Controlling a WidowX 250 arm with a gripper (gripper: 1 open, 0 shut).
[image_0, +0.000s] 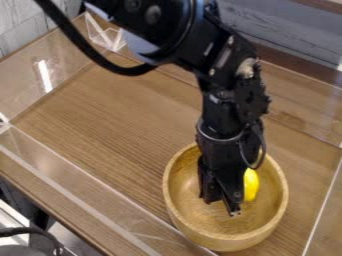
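Note:
A tan round bowl (201, 218) sits at the lower right of the wooden surface. My black gripper (225, 198) reaches down into it from above, its fingertips low inside the bowl. A yellow object (250, 186) lies in the bowl just to the right of the fingers, partly hidden behind them. The gripper looks shut, and I cannot see anything held between its fingers.
The wooden surface (94, 130) is clear to the left and behind the bowl. Clear plastic edging runs along the left and lower left, with black cables at the lower left corner. A pale wall stands at the back.

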